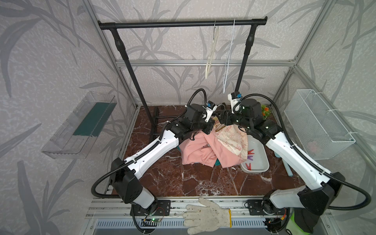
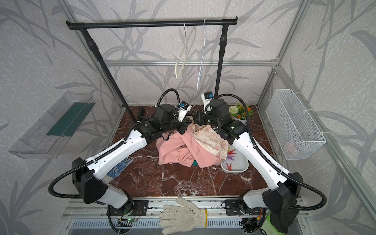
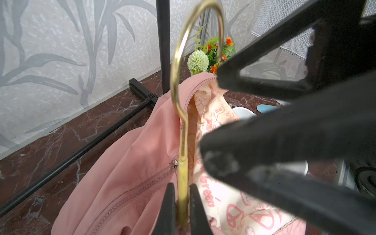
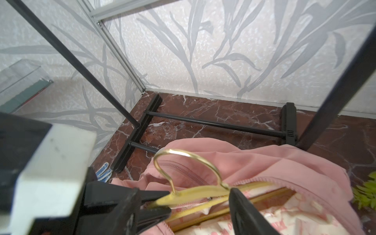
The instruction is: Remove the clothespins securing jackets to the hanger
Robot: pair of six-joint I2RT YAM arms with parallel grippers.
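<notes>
A pink jacket [image 1: 197,150] with a cream printed lining [image 1: 231,140] lies heaped on the table. A yellow hanger with a gold hook [image 4: 184,152] stands up from its collar. My left gripper is shut on the thin hanger below the hook. Close by, my right gripper is open over the collar, its fingertips apart with the hanger beyond them. Red clothespins [image 2: 229,166] and a purple clothespin [image 2: 230,158] lie in the white tray [image 2: 235,171]. I see no clothespin on the visible part of the jacket; its lower folds are hidden.
A black rack [image 1: 176,24] with two empty hangers [image 1: 211,54] spans the back. Potted flowers [image 2: 243,111] stand back right, and a wire basket [image 1: 319,121] is on the right wall. A white work glove lies at the front edge of the table, and a small blue item lies front left under my left arm.
</notes>
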